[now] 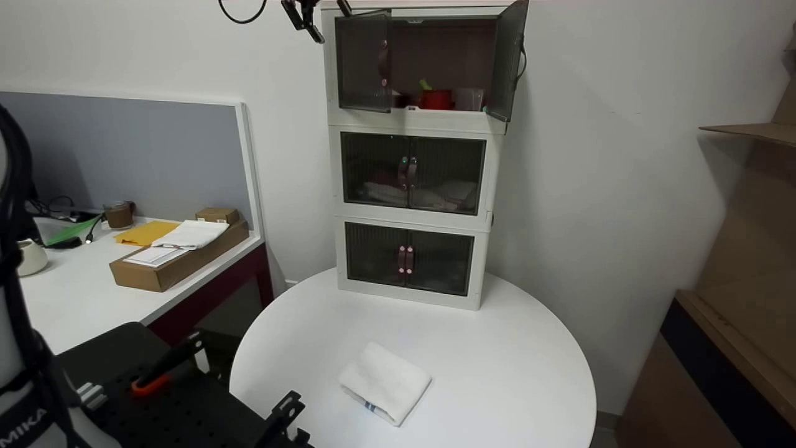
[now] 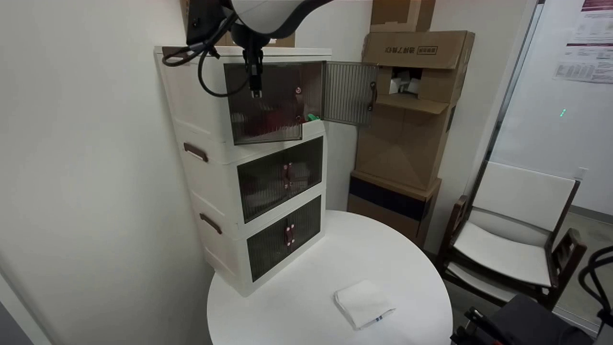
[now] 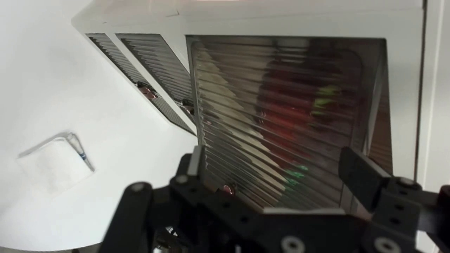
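Note:
A white cabinet [image 1: 418, 216] with three stacked compartments stands on the round table. On its top compartment, the left door [image 1: 362, 67] is partly open and the right door [image 1: 509, 63] is swung wide. My gripper [image 2: 256, 92] is up by the outer face of the left door; the wrist view shows the fingers apart, with nothing held between the fingers. Whether a finger touches the door, I cannot tell. Behind the ribbed left door a red container [image 1: 436, 99] and a green item show blurred. A folded white cloth [image 1: 384, 383] lies on the table.
The middle doors [image 1: 411, 173] and bottom doors [image 1: 408, 259] are closed. The round table [image 1: 515, 358] is bare around the cloth. Cardboard boxes [image 2: 396, 138] are stacked beyond the open right door, and a side desk [image 1: 74, 298] stands at the left.

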